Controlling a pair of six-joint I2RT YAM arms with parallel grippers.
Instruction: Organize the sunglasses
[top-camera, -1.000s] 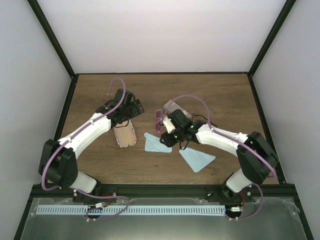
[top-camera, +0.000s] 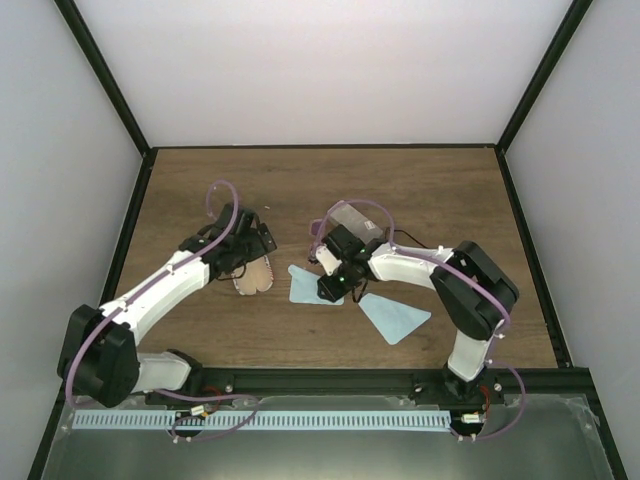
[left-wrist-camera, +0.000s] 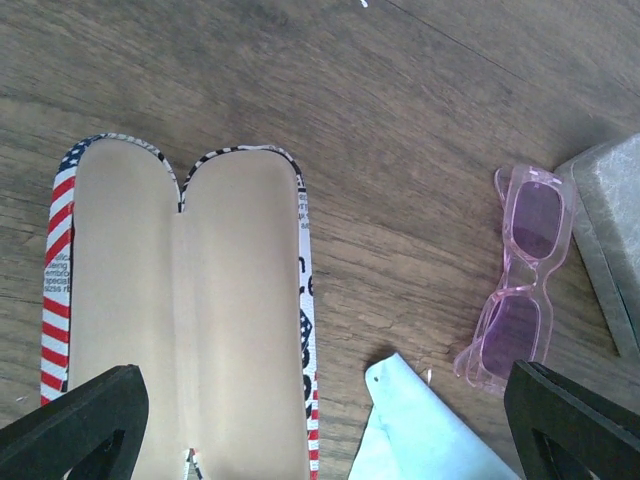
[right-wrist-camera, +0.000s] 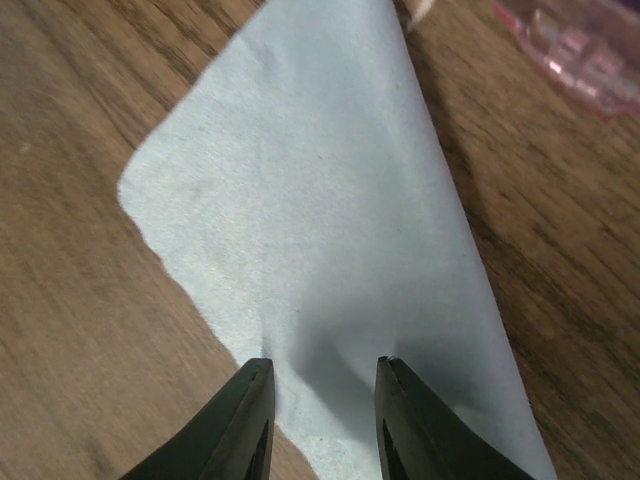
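My left gripper stands open above the open beige glasses pouch (left-wrist-camera: 240, 300) with flag-patterned edging. To its right in the left wrist view lie the pink sunglasses (left-wrist-camera: 525, 280), beside a grey case (left-wrist-camera: 610, 220) and a light blue cloth (left-wrist-camera: 420, 430). My right gripper is low over a light blue cloth (right-wrist-camera: 290, 200), its fingers part open with only cloth visible beneath them; whether they touch it I cannot tell. A pink frame edge (right-wrist-camera: 580, 50) shows at the top right of the right wrist view.
A second blue cloth (top-camera: 394, 318) lies toward the front right. The grey case (top-camera: 355, 220) sits behind the right arm, with a dark cord near it. The table's far and left parts are mostly clear.
Both arms have moved: the left gripper back toward the front left over the pouch, the right gripper slightly left and down onto the area of the small cloth.
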